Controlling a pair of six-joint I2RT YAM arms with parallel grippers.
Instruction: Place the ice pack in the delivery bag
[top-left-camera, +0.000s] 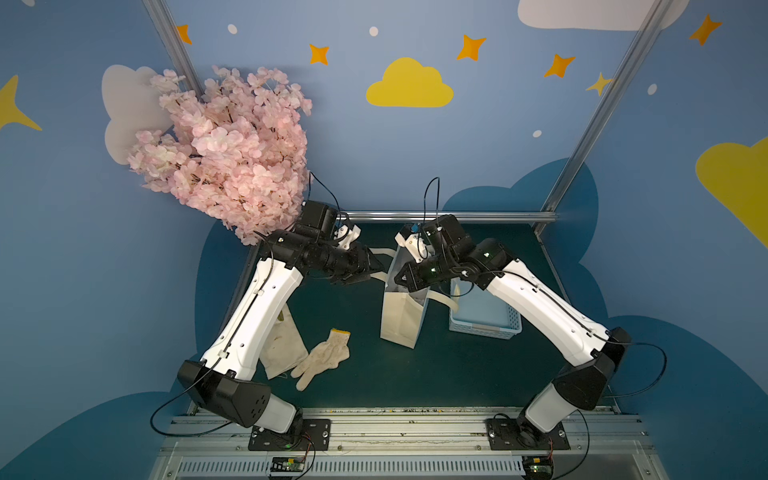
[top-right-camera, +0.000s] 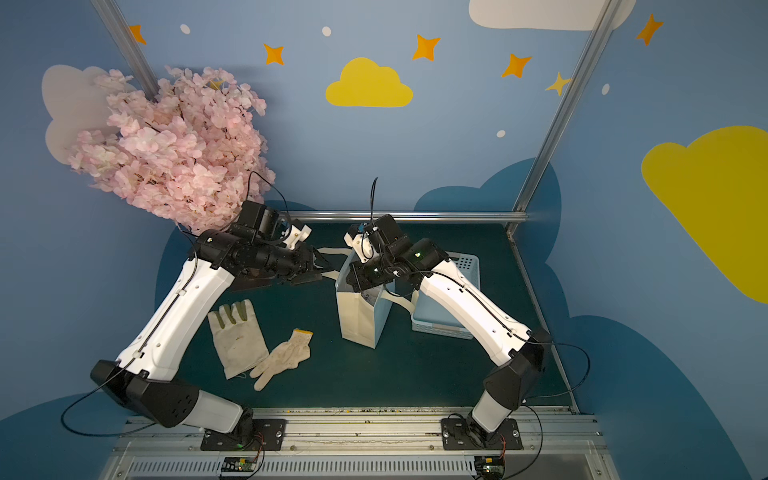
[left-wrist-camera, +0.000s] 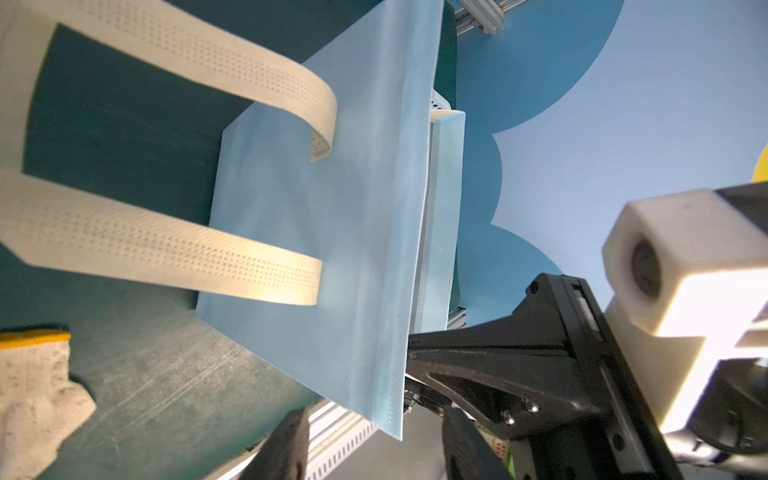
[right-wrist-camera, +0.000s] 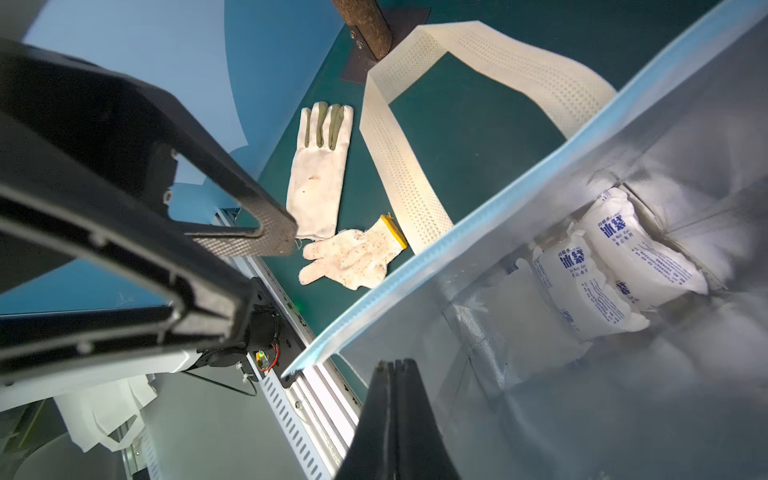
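The delivery bag (top-left-camera: 402, 318), pale blue and cream with a silvery lining, stands upright and open at mid-table. Inside it, in the right wrist view, lie two white ice packs (right-wrist-camera: 588, 288) with blue print, side by side on the bottom. My left gripper is open at the bag's left side, its fingers apart close to a corner of the rim; contact cannot be made out. Over the bag's mouth, my right gripper is shut with nothing between its fingers. Cream handles (left-wrist-camera: 184, 248) stick out on both sides.
A light blue basket (top-right-camera: 444, 326) sits right of the bag, partly under my right arm. Two work gloves (top-right-camera: 285, 358) (top-right-camera: 238, 344) lie at the front left. Pink blossoms (top-left-camera: 232, 152) crowd the back left. Table space in front of the bag is bare.
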